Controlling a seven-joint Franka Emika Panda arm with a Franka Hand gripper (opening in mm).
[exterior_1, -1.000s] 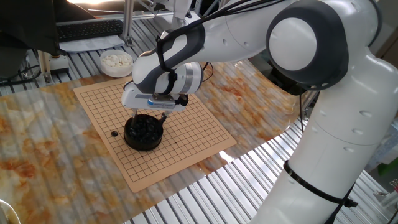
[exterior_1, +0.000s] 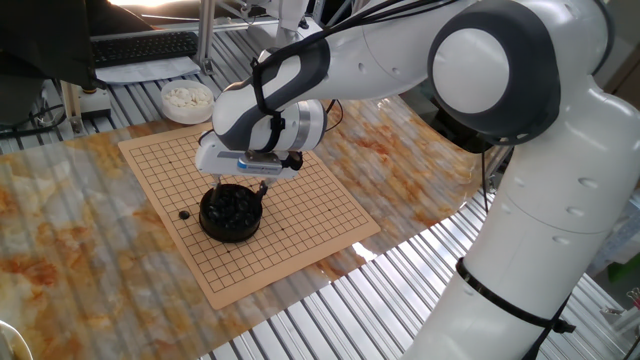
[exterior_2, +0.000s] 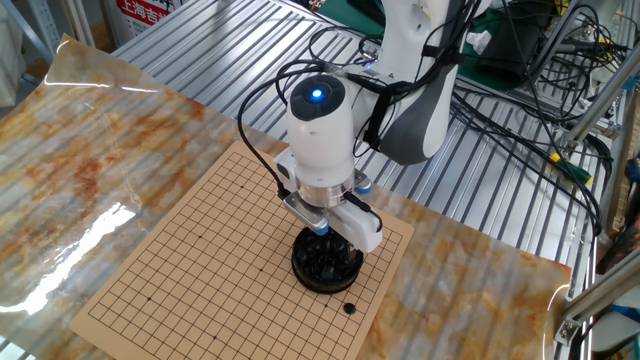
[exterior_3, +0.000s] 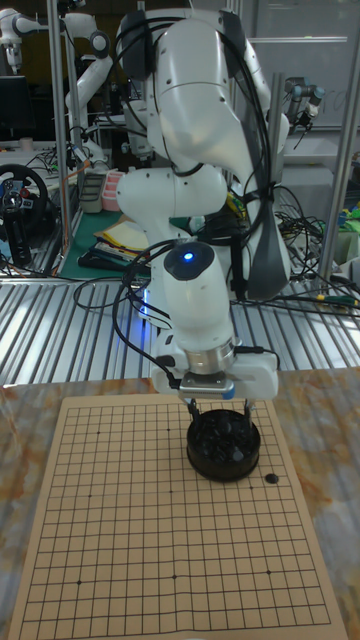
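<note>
A round black bowl (exterior_1: 230, 232) filled with black stones (exterior_1: 236, 207) sits upright on the tan grid board (exterior_1: 300, 215). My gripper (exterior_1: 240, 192) is low over the bowl's far side, its two fingers spread wide apart, so it stands open. One finger (exterior_3: 194, 407) is by the rim at the left in exterior view 3, the other near the rim at the right. Whether either finger touches the bowl I cannot tell. Beside the bowl, one loose black stone (exterior_2: 349, 308) lies near the board's edge. The gripper body hides part of the bowl's rim in exterior view 2.
A white bowl of white stones (exterior_1: 187, 101) stands off the board at the back left, near a keyboard (exterior_1: 145, 48). The marbled sheet (exterior_1: 80, 240) around the board is clear. Cables hang along the arm.
</note>
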